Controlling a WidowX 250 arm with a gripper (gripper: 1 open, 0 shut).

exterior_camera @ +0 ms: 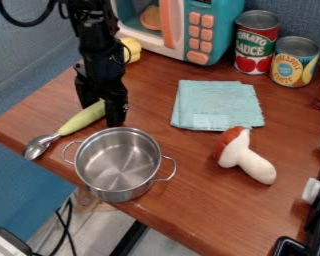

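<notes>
My black gripper (104,100) hangs low at the left of the table, just above the green handle of a spoon (83,119), whose metal bowl points toward the front left. The fingers are dark and overlap the handle's upper end; whether they are open or shut on it I cannot tell. A steel pot (117,166) with two side handles stands just in front of the gripper.
A folded blue cloth (216,102) lies mid-table, with a white-and-red toy (250,163) in front. A toy microwave (183,25) and two cans (256,45) stand at the back. A black appliance (310,210) is at the right edge.
</notes>
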